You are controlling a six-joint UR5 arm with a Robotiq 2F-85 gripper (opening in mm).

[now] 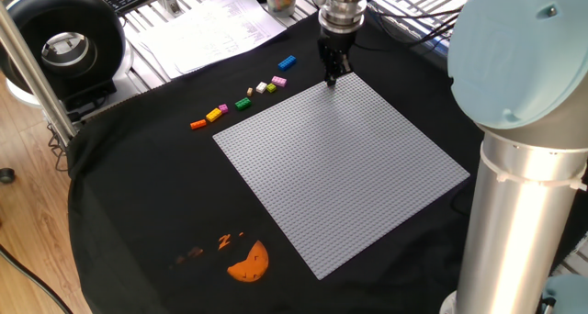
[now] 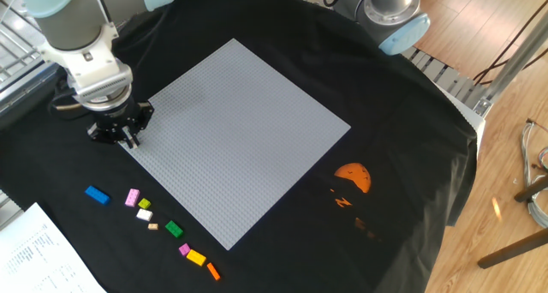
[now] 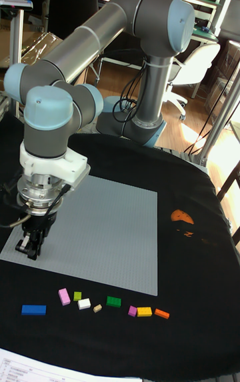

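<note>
The grey studded baseplate [image 1: 344, 172] lies flat on the black cloth, bare wherever it shows. My gripper [image 2: 130, 141] points down at one corner of it, at the end nearest a blue brick [image 2: 98, 194]. In the third exterior view the gripper [image 3: 29, 248] sits low over that corner; whether its tips touch the plate is unclear. Small pale bits show at its fingertips, too small to identify. Along one side of the plate lie a pink brick [image 3: 65, 297], a lime brick [image 3: 77, 296], a white brick [image 3: 85, 304] and a tan brick [image 3: 97, 308].
Farther along that row are a green brick [image 1: 243, 104], a magenta brick [image 1: 223, 108], a yellow brick [image 1: 214, 116] and an orange brick [image 1: 197, 124]. Papers [image 1: 207, 34] lie beyond them. An orange print [image 1: 248, 262] marks the cloth; the room around it is cluttered with chairs, cables and a keyboard.
</note>
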